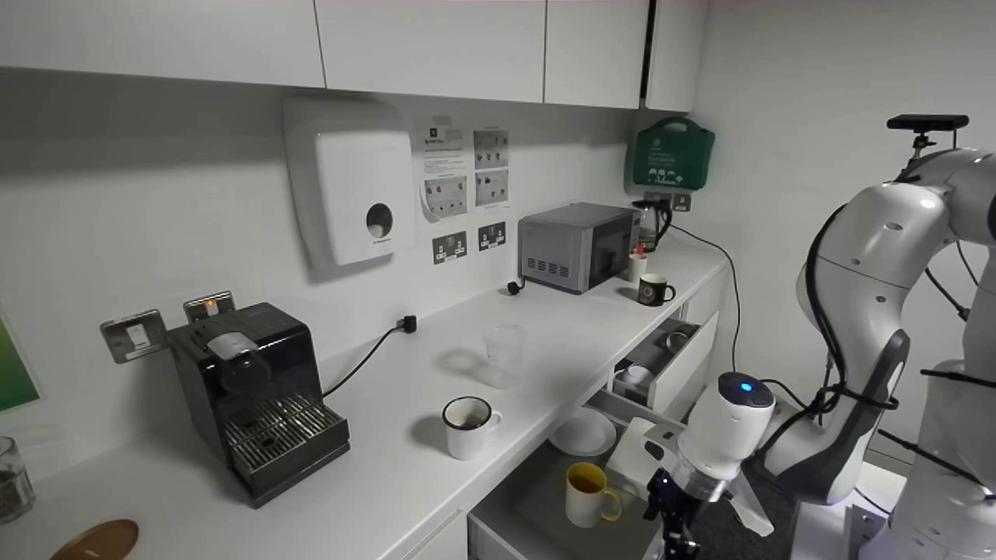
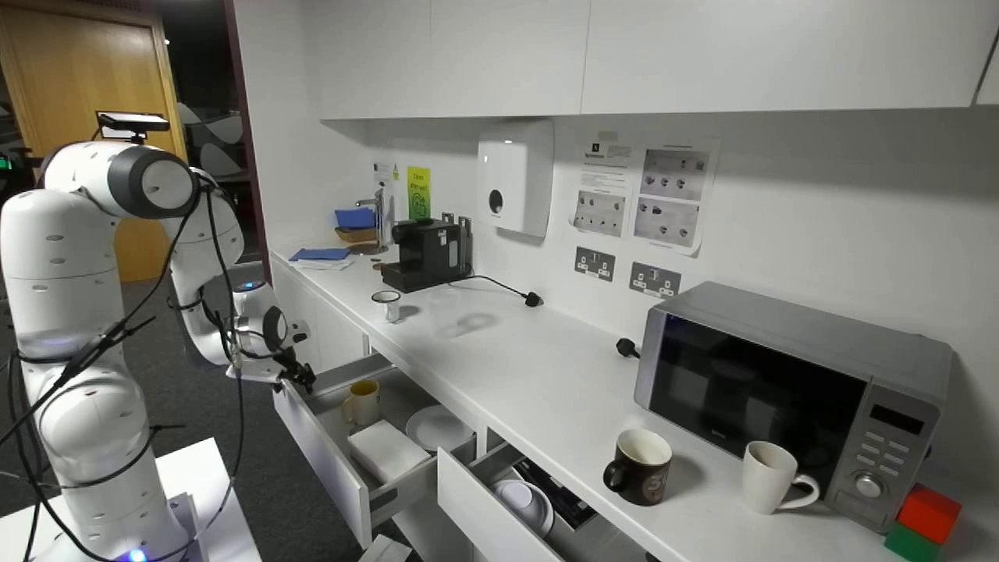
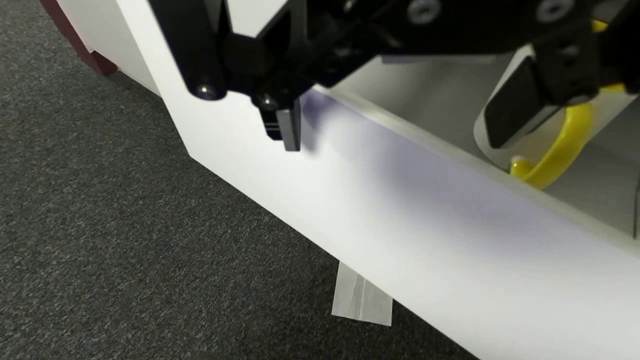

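The nearer drawer (image 2: pixel 323 459) is pulled open beneath the counter. Inside it are a white mug (image 1: pixel 585 504) with yellow inside and handle, a white plate (image 2: pixel 438 428) and a white box (image 2: pixel 385 451). My gripper is open over the drawer's white front panel (image 3: pixel 372 198). In the wrist view the panel's top edge runs between the spread fingers: one is on the outer side, the other on the inner side by the yellow mug handle (image 3: pixel 558 153). Whether either finger touches the panel cannot be told.
A second open drawer (image 2: pixel 487 510) holds white dishes. On the counter (image 1: pixel 392 467) stand a white enamel mug (image 1: pixel 467 439), a clear glass (image 1: pixel 505 355), a coffee machine (image 1: pixel 252 392), a microwave (image 1: pixel 560 247) and a dark mug (image 2: pixel 641 473). Carpet (image 3: pixel 150 258) lies below.
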